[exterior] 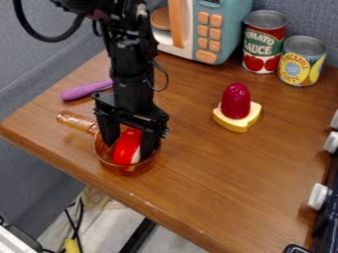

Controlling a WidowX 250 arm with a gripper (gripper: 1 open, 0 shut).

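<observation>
The black gripper point(129, 133) reaches down into a copper-coloured pot point(129, 167) near the table's left edge. A red and white object point(126, 148) sits in the pot, at the gripper's fingers. Whether the fingers are shut on it cannot be told. The pot's translucent orange handle point(75, 121) sticks out to the left, and a purple object point(85, 90) lies behind it.
A red item on a yellow base point(236, 107) stands mid-table. A tomato can point(263, 42), a yellow can point(301, 61) and a toy microwave point(200, 29) stand at the back. A dark appliance point(326, 212) is at the right edge. The table's centre is otherwise clear.
</observation>
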